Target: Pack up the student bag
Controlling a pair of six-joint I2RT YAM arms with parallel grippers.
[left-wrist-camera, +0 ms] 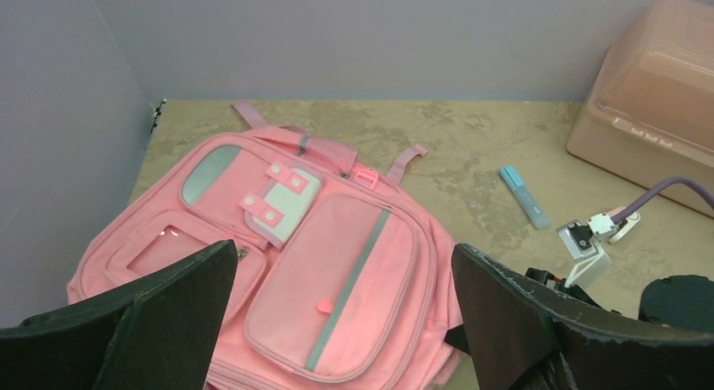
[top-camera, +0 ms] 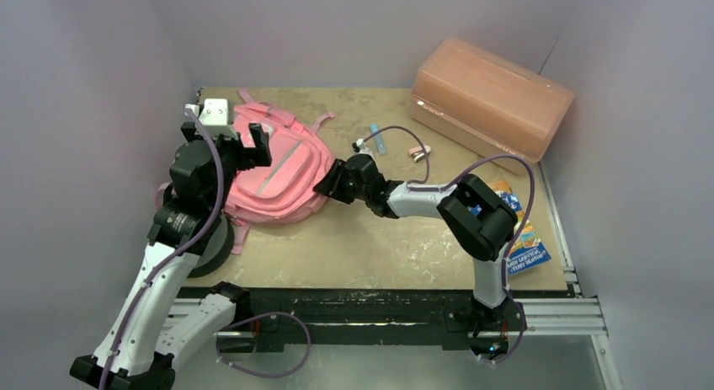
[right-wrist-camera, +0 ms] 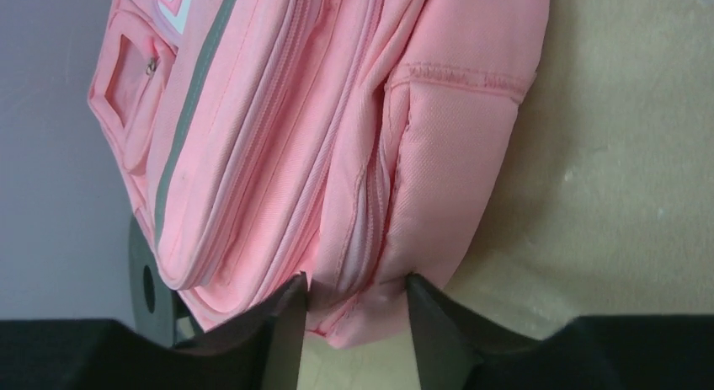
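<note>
The pink bag [top-camera: 282, 173] lies flat with its front pocket up on the left half of the table; its main zip side [right-wrist-camera: 337, 179] faces my right gripper. My right gripper is part open at the bag's lower right edge, with a fold of pink cloth between its fingertips; whether they press on it I cannot tell. Over the bag's left side hangs my left gripper, wide open and empty. A light blue marker [left-wrist-camera: 524, 196] and a small stapler-like item [top-camera: 418, 153] lie on the table right of the bag.
A large translucent orange box [top-camera: 495, 95] stands at the back right. Blue and yellow booklets [top-camera: 526, 238] lie at the right, partly under my right arm. A dark round object [top-camera: 216, 245] sits at the bag's lower left. The front middle of the table is clear.
</note>
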